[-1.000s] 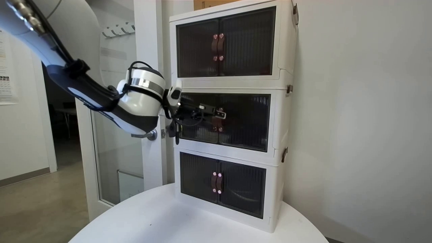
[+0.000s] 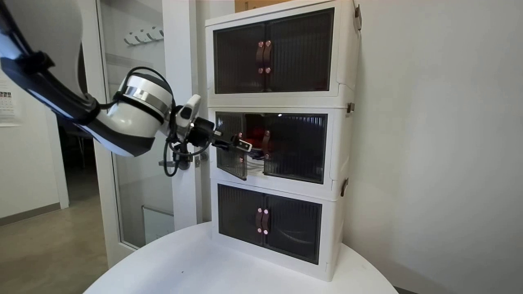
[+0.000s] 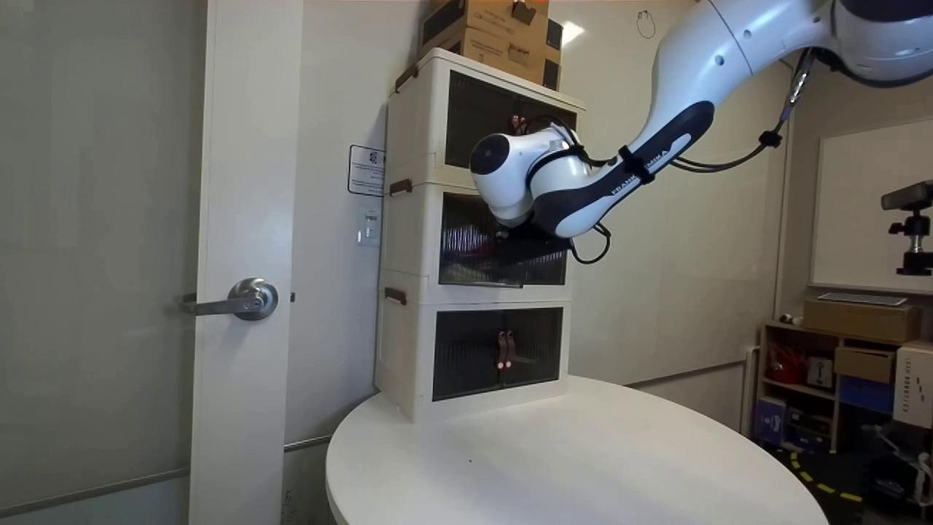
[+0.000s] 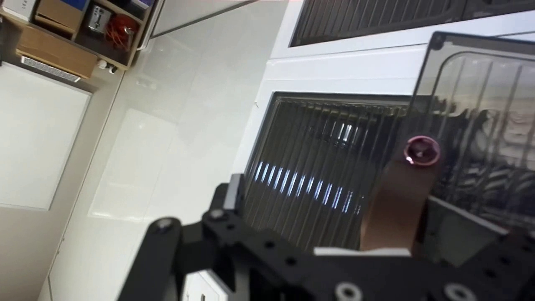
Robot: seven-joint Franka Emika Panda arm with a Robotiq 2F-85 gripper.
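In exterior view 1, the left door (image 2: 229, 159) of the white cabinet's middle tier stands ajar, swung outward. Beside it the right door (image 2: 297, 147) is closed. My gripper (image 2: 251, 149) is at the free edge of the ajar door. The wrist view shows its fingers (image 4: 234, 191) spread wide, so it is open. Between them runs the ajar door's brown strap handle (image 4: 396, 205), close to the right-hand finger. Whether that finger sits inside the strap loop is unclear. Through the gap, something red (image 2: 255, 134) shows dimly inside. My arm largely hides the gripper in exterior view 2.
The upper doors (image 2: 299, 51) and the lower doors (image 2: 291, 228) are closed. The white round table (image 3: 560, 464) under the cabinet is bare in front. Cardboard boxes (image 3: 503, 44) sit on top, and a wall is close to the cabinet's right side.
One second ago both middle doors were closed. My arm and gripper have moved back, away from the cabinet, to the left in exterior view 1, and the left middle door has swung outward.
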